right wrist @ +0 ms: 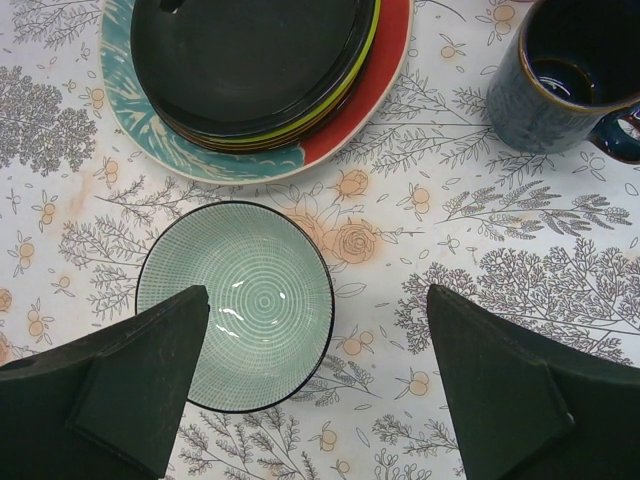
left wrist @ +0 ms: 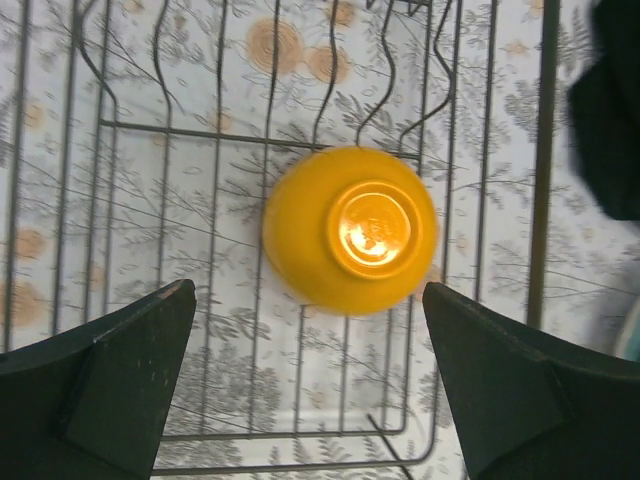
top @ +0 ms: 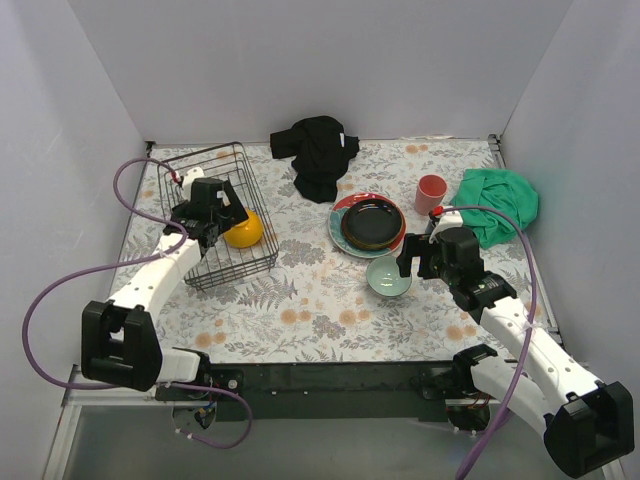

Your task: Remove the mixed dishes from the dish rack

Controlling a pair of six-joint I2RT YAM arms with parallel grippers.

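Observation:
A wire dish rack point(top: 264, 258) stands at the left of the table, holding an upturned yellow bowl point(left wrist: 350, 225). My left gripper point(top: 208, 200) hangs open over the rack, above the bowl, with nothing between its fingers. On the right, a stack of dark plates point(right wrist: 245, 55) rests on a teal and red plate point(right wrist: 135, 95). A pale green bowl point(right wrist: 240, 300) sits in front of it, and a dark blue mug point(right wrist: 540, 100) beside it. My right gripper is open above the table near the green bowl.
A black cloth point(top: 318, 160) lies at the back, a pink cup point(top: 430, 192) and a green cloth point(top: 495, 200) at the back right. The middle front of the table between rack and green bowl is clear.

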